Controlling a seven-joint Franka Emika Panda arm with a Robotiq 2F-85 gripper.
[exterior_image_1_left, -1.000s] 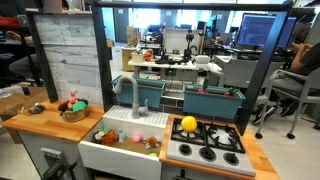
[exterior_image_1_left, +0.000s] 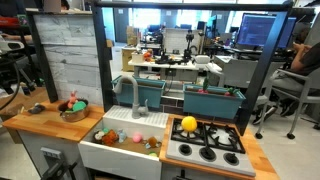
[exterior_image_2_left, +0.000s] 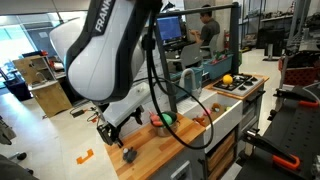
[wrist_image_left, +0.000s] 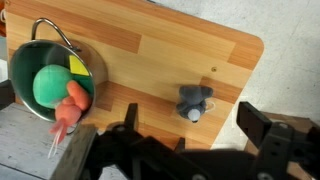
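On the wooden counter lies a small grey plush toy (wrist_image_left: 193, 103), which also shows as a grey lump (exterior_image_2_left: 129, 155) in exterior view 2. My gripper stands open above the counter, its two dark fingers wide apart at the lower edge of the wrist view. The toy appears between and beyond the fingers, with nothing gripped. In exterior view 2 the gripper (exterior_image_2_left: 120, 130) hangs over the counter's end, near the toy. A metal pot (wrist_image_left: 96, 62) holds a green ball (wrist_image_left: 52, 86) and an orange-red toy (wrist_image_left: 72, 103).
Right of the pot is a white sink (exterior_image_1_left: 118, 160) with several colourful items and a grey faucet (exterior_image_1_left: 135, 92). Beyond it, a yellow ball (exterior_image_1_left: 189, 124) sits on the stove (exterior_image_1_left: 208, 153). Bare wood (wrist_image_left: 150, 50) surrounds the grey toy; the counter's edge is close by.
Part of my arm and its dark cable now show at the left edge of exterior view 1, nearer the counter's left end. The pot, sink items and yellow ball look unmoved.
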